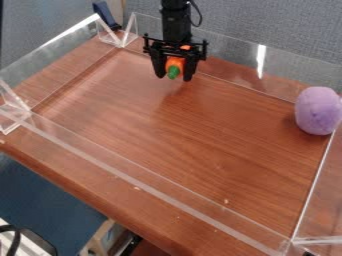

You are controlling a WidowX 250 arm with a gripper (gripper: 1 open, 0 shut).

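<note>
The black gripper (175, 68) hangs at the back middle of the wooden tray floor, near the rear wall. Between its fingers is a small orange object with a green tip (174, 72), which looks like a toy carrot; the fingers appear closed on it, partly hiding it. A purple rounded object (318, 111) rests at the right side, apart from the gripper.
Clear plastic walls (160, 190) ring the wooden floor (160, 140), whose middle and front are free. Grey padded walls stand behind, and a cable runs up from the arm.
</note>
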